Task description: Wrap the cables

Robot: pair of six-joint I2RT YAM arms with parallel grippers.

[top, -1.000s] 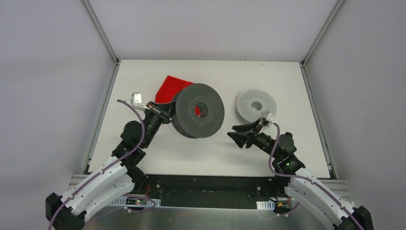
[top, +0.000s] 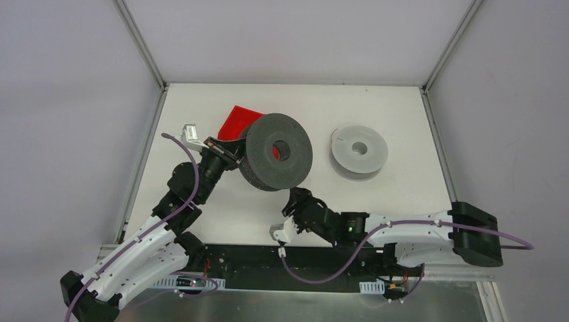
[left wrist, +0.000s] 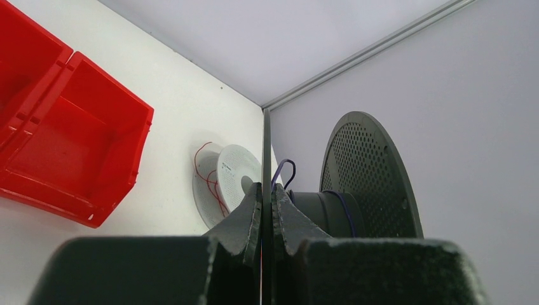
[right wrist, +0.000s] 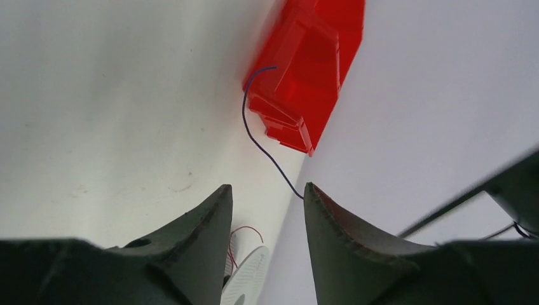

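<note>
A large dark grey spool [top: 295,147] hangs above the table, its near flange facing the top camera. My left gripper [top: 240,146] is shut on the spool's thin flange, which appears edge-on between its fingers in the left wrist view. Dark blue-violet cable [left wrist: 285,163] goes round the hub there, with a small loop standing out. In the right wrist view, a cable [right wrist: 246,114] with a free upper end runs down to the tip of the right finger [right wrist: 318,222]. My right gripper is open; the cable does not appear gripped. From above, it sits just below the spool.
Red bins [top: 236,122] stand behind the dark spool, partly hidden. A light grey spool [top: 343,153] lies flat on the right of the table, with red wire [left wrist: 208,180] beside it. The table's front left and far right are clear.
My right gripper has swung left from beside the light spool to just below the dark one, its arm now stretched across the front. The left arm and its spool have barely shifted.
</note>
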